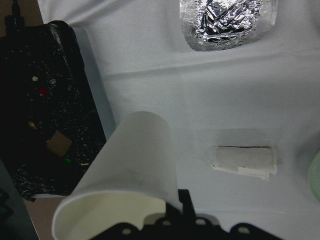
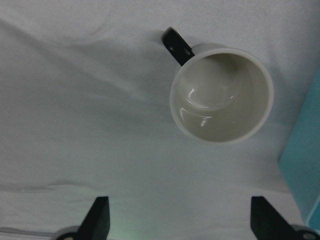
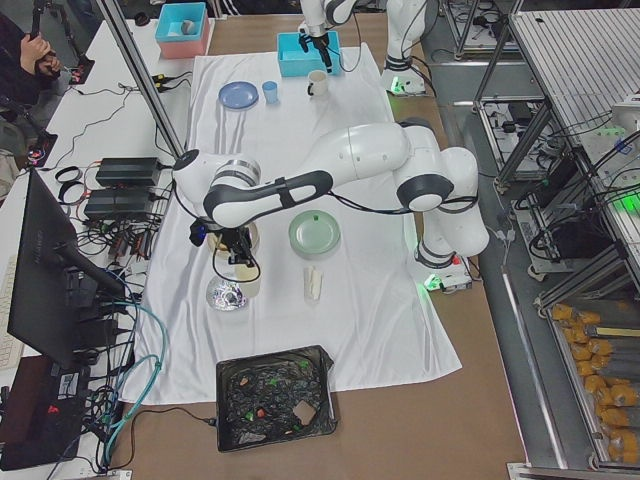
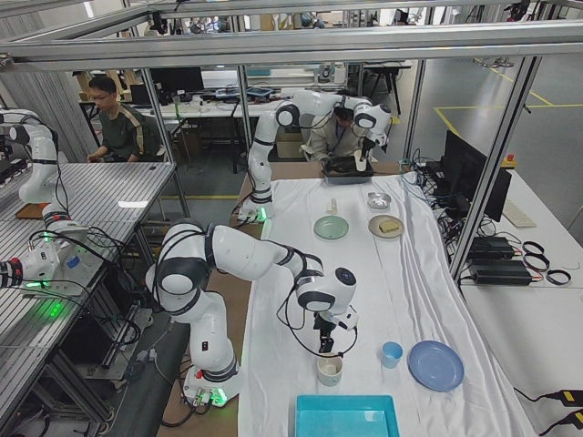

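Observation:
My left gripper (image 3: 240,258) is shut on a white cup (image 1: 130,160), held tilted above the cloth near a foil dish (image 3: 226,293); in the left wrist view a flat white piece (image 1: 244,160) lies below. My right gripper (image 4: 325,334) stands open just short of a white mug with a black handle (image 2: 222,125), which is upright on the cloth beside a teal bin (image 2: 302,165).
A green plate (image 3: 314,232), a tan plate with food (image 4: 385,227), a blue plate (image 4: 435,365) and a blue cup (image 4: 392,354) sit on the cloth. A black tray (image 3: 276,440) stands at the far end.

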